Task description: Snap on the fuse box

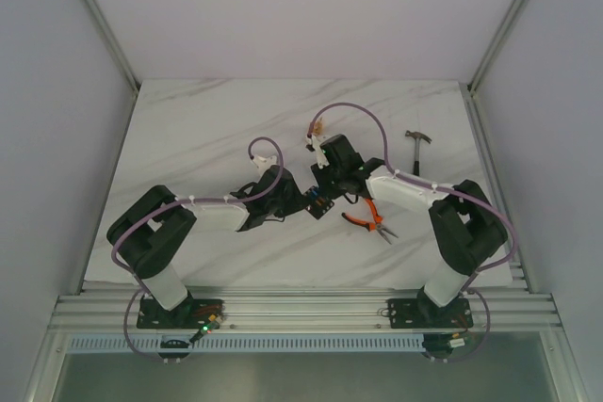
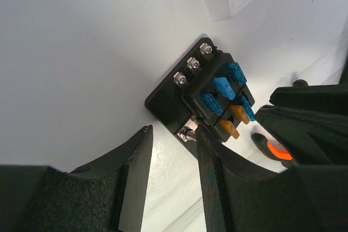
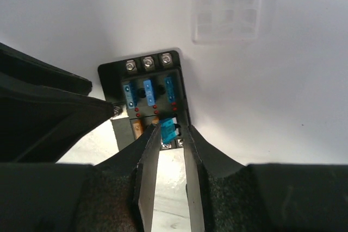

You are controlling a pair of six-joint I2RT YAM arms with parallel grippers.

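Observation:
The black fuse box (image 2: 163,101) lies tilted on the white table, with blue and orange fuses (image 3: 149,92) and a row of screw terminals. My left gripper is at the box's lower left edge, fingers part open beside a metal terminal. My right gripper is over the box's fuse end, fingers apart, a blue piece visible between or just beyond them; whether it touches cannot be told.
A clear plastic container (image 3: 225,12) lies beside the box. Pliers (image 1: 372,226) lie to the lower right, a hammer (image 1: 417,152) to the right. The left of the table is clear.

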